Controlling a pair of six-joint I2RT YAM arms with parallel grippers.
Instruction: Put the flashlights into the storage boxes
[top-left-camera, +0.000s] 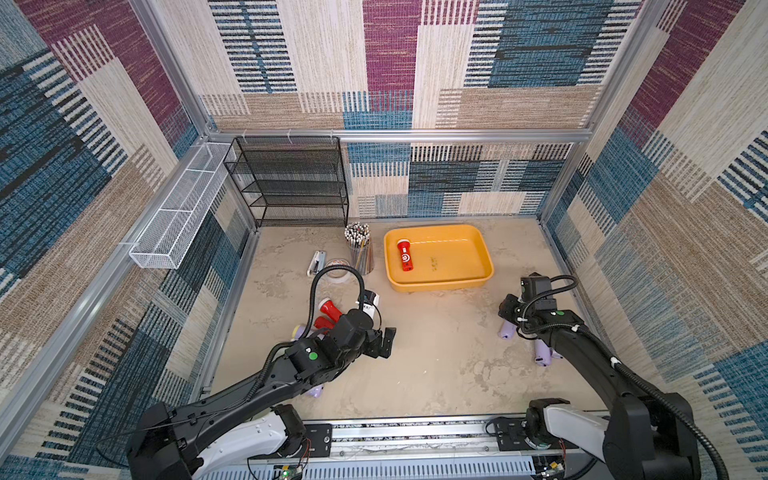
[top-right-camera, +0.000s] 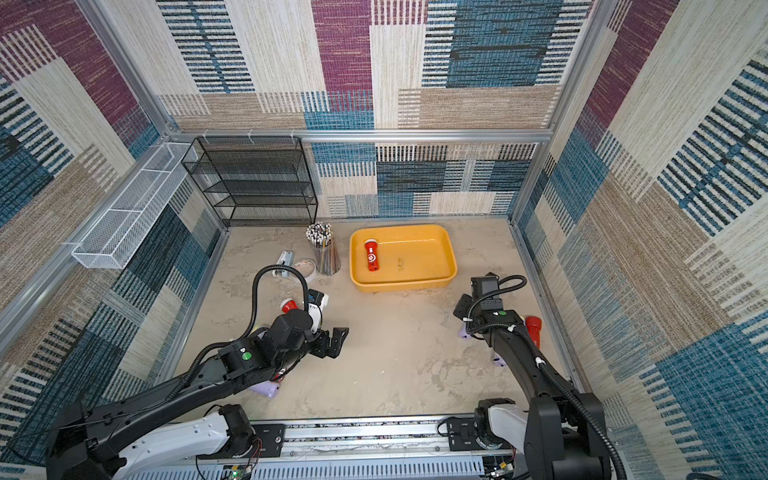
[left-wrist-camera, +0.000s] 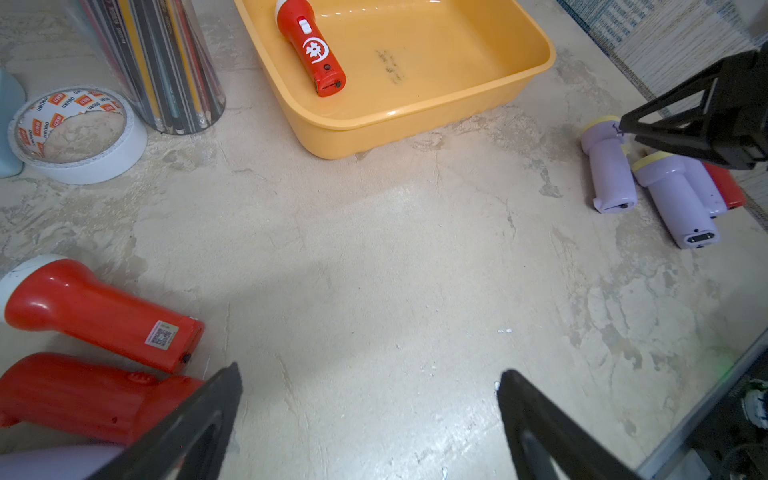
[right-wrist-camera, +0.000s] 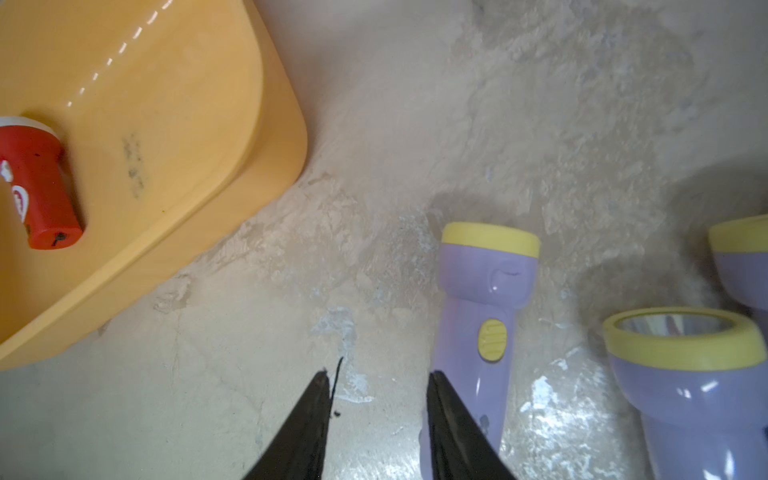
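Observation:
A red flashlight (top-left-camera: 405, 254) lies in the orange box (top-left-camera: 477, 272). More red flashlights (left-wrist-camera: 112, 316) and a lavender one (left-wrist-camera: 56, 464) lie at the left, below my open left gripper, which holds nothing. At the right are lavender flashlights (left-wrist-camera: 612, 172) and a red one (top-right-camera: 533, 332). My right gripper hangs above them, beside a lavender flashlight (right-wrist-camera: 480, 352); its fingers show a gap with nothing visible in it, and whether it counts as shut is unclear.
A pencil holder (left-wrist-camera: 176, 76), tape roll (left-wrist-camera: 100, 152) and stapler (top-left-camera: 316, 262) stand at the back left, near a black wire rack (top-left-camera: 292, 188). A white wire basket (top-left-camera: 176, 216) hangs on the left wall. The middle of the table is clear.

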